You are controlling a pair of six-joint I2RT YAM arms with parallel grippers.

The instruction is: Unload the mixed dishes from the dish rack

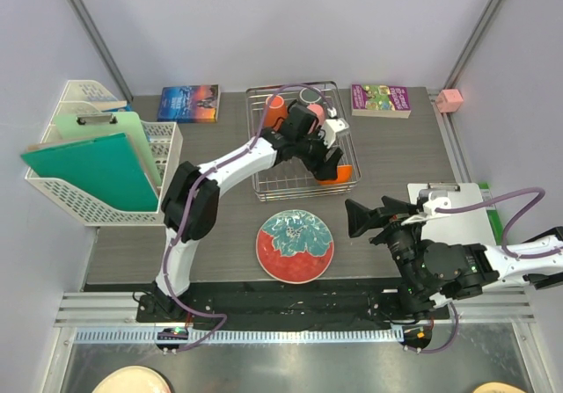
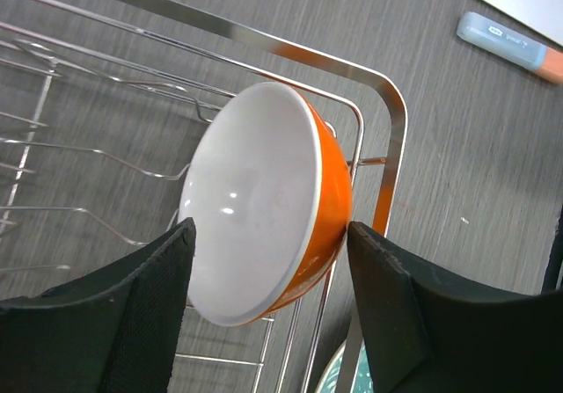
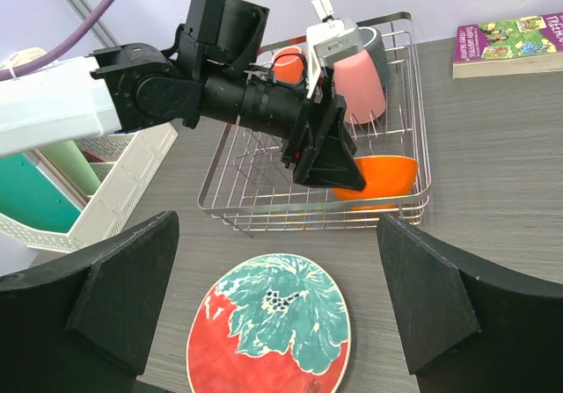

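Note:
An orange bowl with a white inside point(image 2: 251, 200) leans on its side in the front right corner of the wire dish rack point(image 1: 286, 182). My left gripper is partly open with one finger on either side of the bowl; the right-hand finger point(image 2: 369, 257) sits very close to its orange outside, and whether it touches cannot be told. In the rack's back part stand a pink cup point(image 3: 359, 90), an orange cup point(image 3: 288, 64) and a grey-green cup point(image 3: 376, 52). My right gripper point(image 1: 380, 219) stands open and empty, right of the red-and-teal plate point(image 1: 295, 246).
A white basket point(image 1: 163, 147) holding folders stands at the left. Books point(image 1: 380, 100) lie on both sides of the rack's back. A clipboard point(image 1: 453, 221) lies at the right, beside the right arm. Bare table surrounds the plate.

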